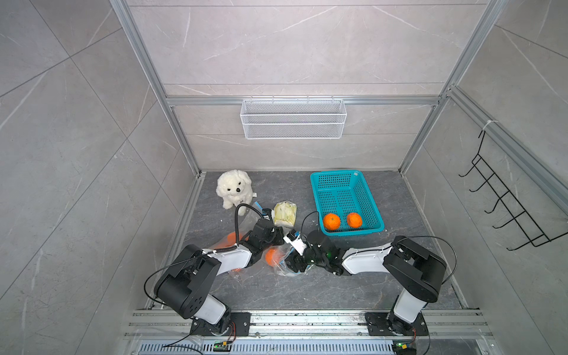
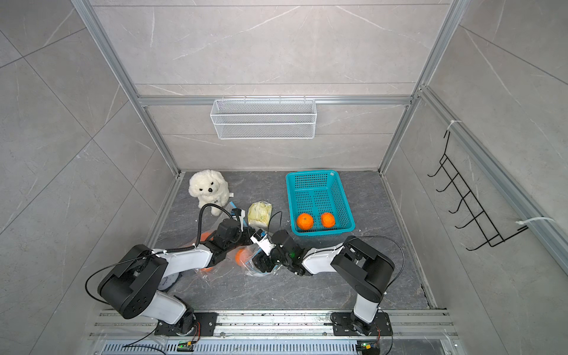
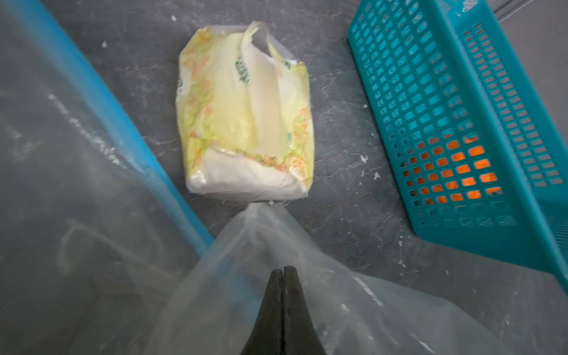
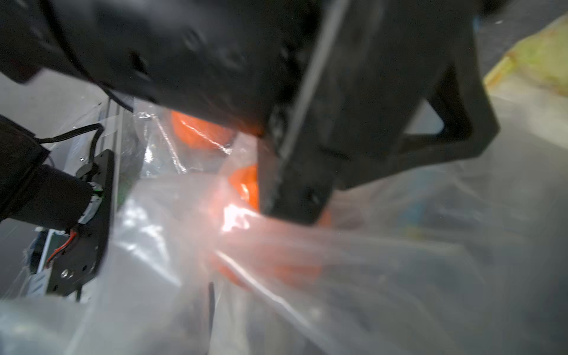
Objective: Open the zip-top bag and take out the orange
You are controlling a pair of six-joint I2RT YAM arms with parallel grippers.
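Note:
The clear zip bag [image 1: 251, 271] lies rumpled under and between my grippers, its blue zip strip [image 3: 127, 136] showing in the left wrist view. Oranges show inside it: one [image 1: 273, 256] between the arms, more orange [image 1: 227, 241] by the left arm. My left gripper is shut at the raised film; whether film is pinched in it is unclear. In the right wrist view the left gripper's dark body hangs over a film-covered orange [image 4: 243, 183]. My right gripper [image 1: 297, 267] is low at the bag's right end, its fingers hidden by film.
A teal basket [image 1: 374, 207] with two oranges stands back right. A yellow-white packet [image 1: 285, 214] lies just beyond the bag, and a white plush dog [image 1: 234, 188] sits back left. Front right floor is clear.

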